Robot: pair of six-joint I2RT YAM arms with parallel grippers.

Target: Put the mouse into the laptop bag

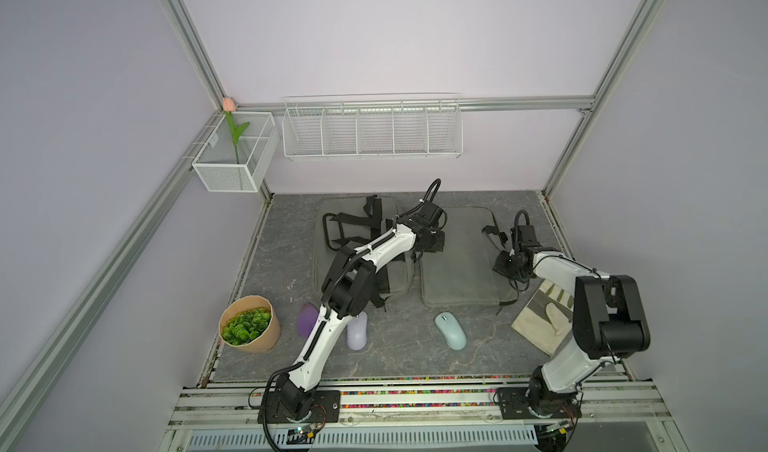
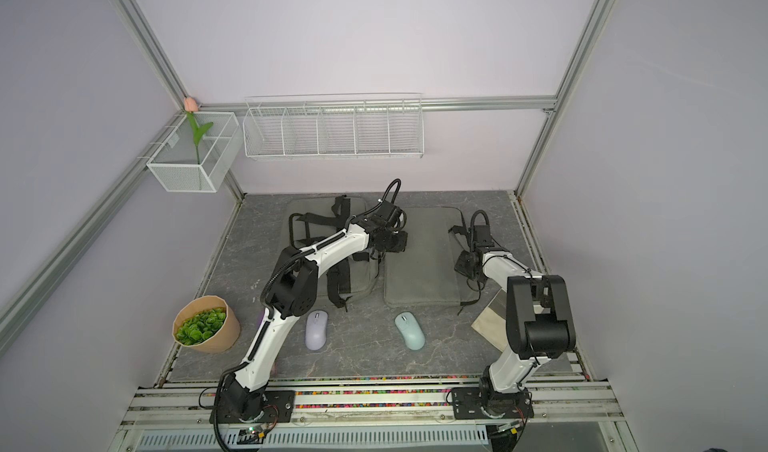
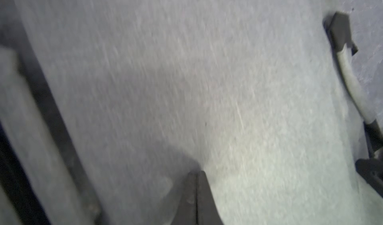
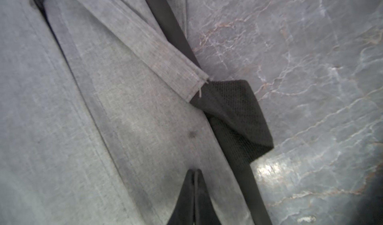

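A grey laptop bag lies on the table, beside a second grey bag with black straps on its left. A lavender mouse and a mint mouse lie in front of them. My left gripper is shut, pointing down at the bag's flat grey fabric, nothing seen between its fingers. My right gripper is shut at the bag's right edge, over grey fabric beside a black band.
A plant pot stands front left, a folded cloth front right, partly under my right arm. Wire baskets hang on the back wall. The table's front middle holds the mice.
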